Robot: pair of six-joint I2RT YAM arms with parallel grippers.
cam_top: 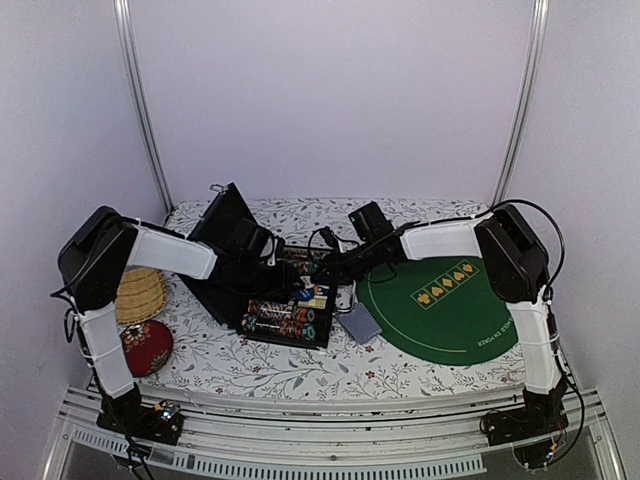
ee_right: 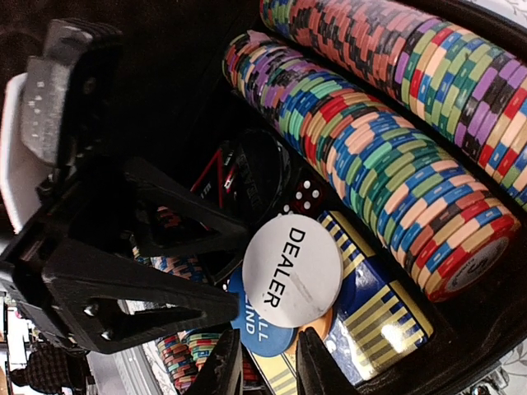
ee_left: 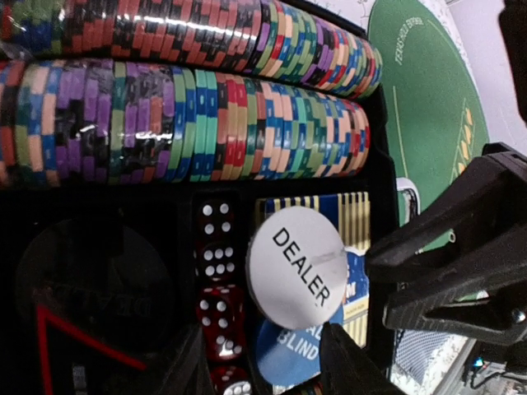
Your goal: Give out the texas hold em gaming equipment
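The open black case (cam_top: 285,335) holds rows of chips (ee_left: 280,132), dice (ee_left: 218,321), a white DEALER button (ee_left: 296,263) lying on a blue BLIND button (ee_right: 255,329), and card decks (ee_right: 379,329). My left gripper hangs low over the case's middle, part open, just before the buttons, with nothing seen between its fingertips. My right gripper is over the same part from the right, its fingertips just short of the DEALER button, apart and apparently empty.
A green poker mat (cam_top: 430,320) covers the right of the table, with a grey pad (cam_top: 360,323) beside the case. Woven baskets (cam_top: 140,295) and a red round item (cam_top: 140,350) sit at the left. The front strip of table is clear.
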